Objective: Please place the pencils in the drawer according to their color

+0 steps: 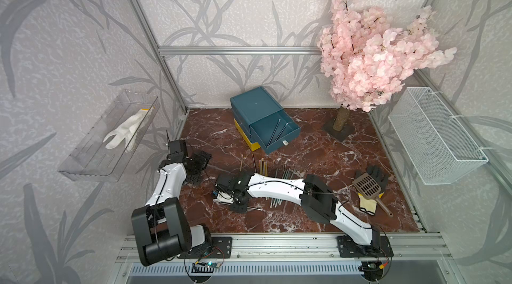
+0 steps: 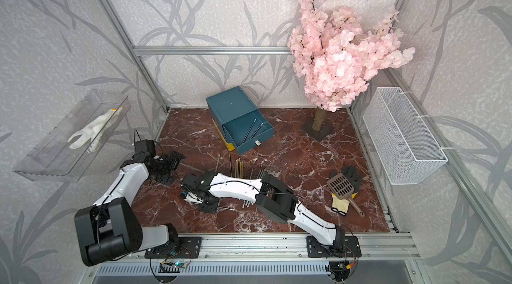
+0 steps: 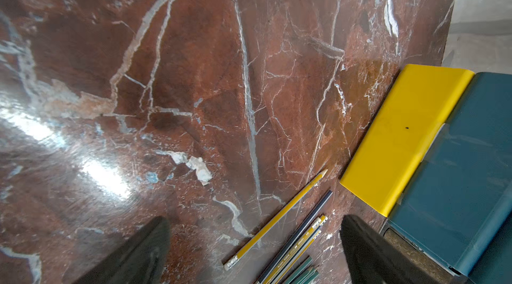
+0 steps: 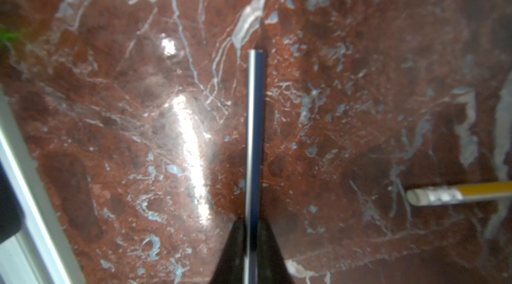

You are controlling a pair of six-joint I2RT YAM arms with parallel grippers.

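Observation:
A dark blue pencil [image 4: 254,124] runs between the fingers of my right gripper. The fingers stand close on either side of it; whether they grip it is unclear. My left gripper is open above bare table at the left, nothing between its fingers. The teal drawer [image 1: 292,133] of the cabinet [image 1: 257,104] is pulled out, with dark pencils [image 1: 274,130] inside. Below it, the yellow drawer [image 3: 408,134] looks shut. A yellow pencil [image 3: 277,219] lies apart, beside a row of yellow pencils [image 1: 263,166] and green pencils [image 3: 301,272] partly hidden by my right arm.
A slotted spatula [image 1: 368,185] lies on gloves [image 1: 379,175] at the right. The blossom tree [image 1: 341,121] stands at the back right. Wall baskets hang on both sides, the wire one [image 1: 437,140] at right. Table is clear between drawer and spatula.

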